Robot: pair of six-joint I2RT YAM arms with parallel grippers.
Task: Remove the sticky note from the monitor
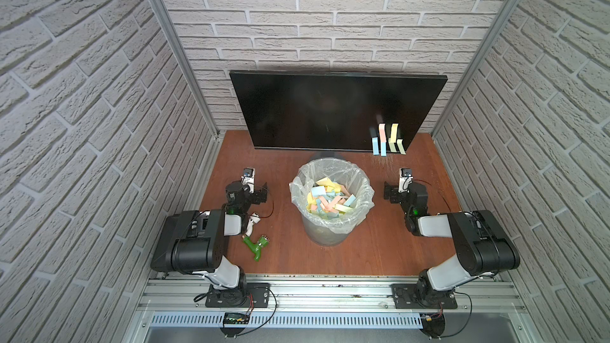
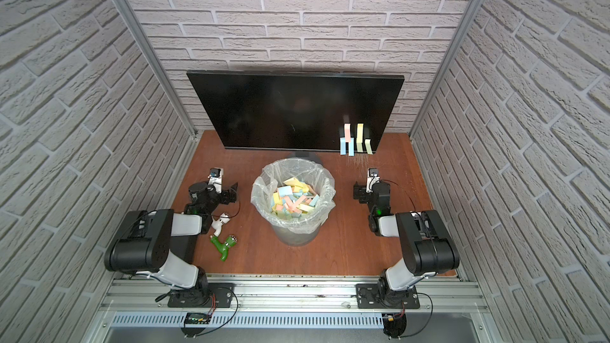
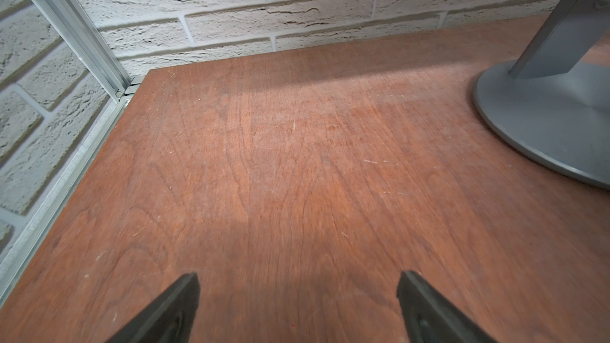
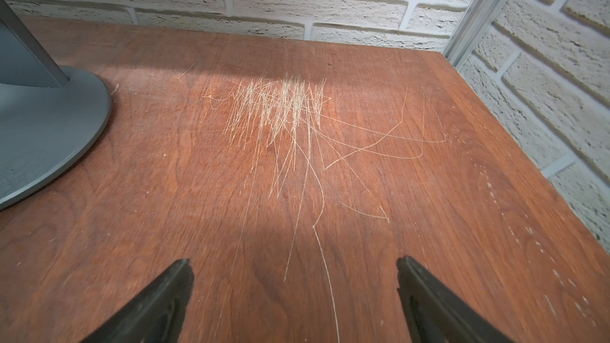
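Observation:
Several pink, yellow and blue sticky notes (image 1: 382,132) are stuck on the lower right of the black monitor (image 1: 305,108). A lined bin (image 1: 327,235) holding many loose notes stands between my grippers. My left gripper is low over the table on the left, open and empty. My right gripper is open with nothing between its fingers, low in front of the monitor's right part, below the notes.
The monitor's grey stand (image 4: 44,127) rests behind the bin. A green object (image 1: 257,247) and a white one (image 1: 251,225) lie by the left arm. Thin pale strands or scratches (image 4: 279,101) mark the table below the notes.

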